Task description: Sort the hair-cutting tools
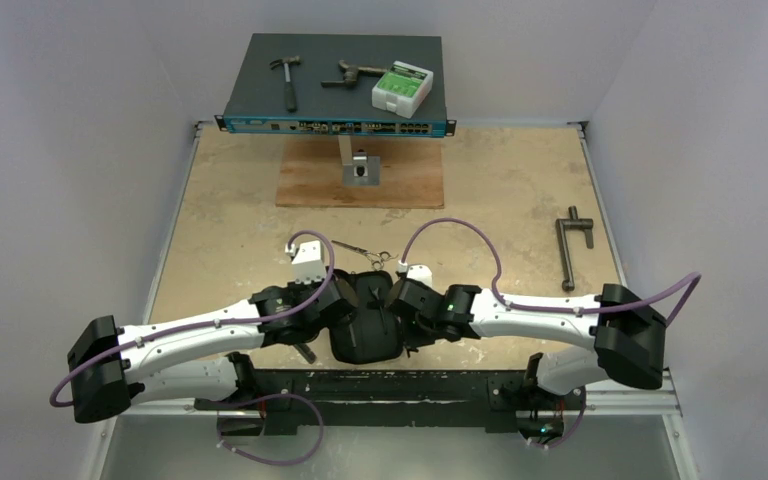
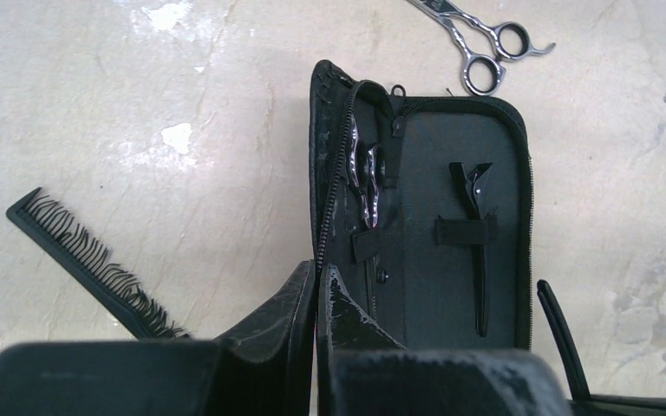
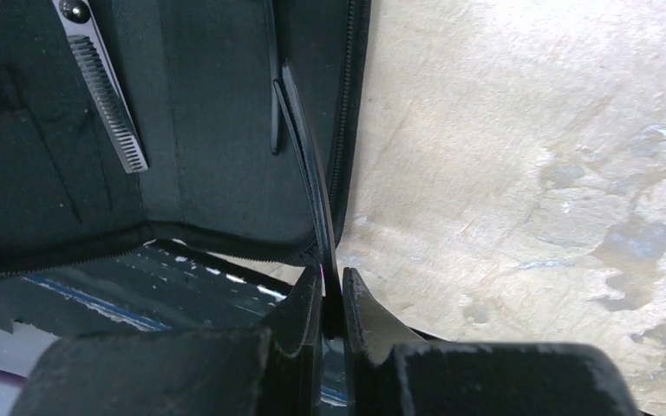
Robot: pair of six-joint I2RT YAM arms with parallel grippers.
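Observation:
A black zip case lies unfolded, its left side lifted where my left gripper is shut on the zipped edge. Thinning scissors are strapped in its left half; their toothed blade shows in the right wrist view. A black hair clip sits under the strap on the right half. My right gripper is shut on a second slim black clip, held over the case's right edge. Another pair of scissors rests on the table beyond the case, and a black comb to its left.
Front rail runs close along the near side of the case. A metal angled tool lies far right. A raised dark box at the back bears a hammer and a white-green box. Table right of the case is clear but for the angled tool.

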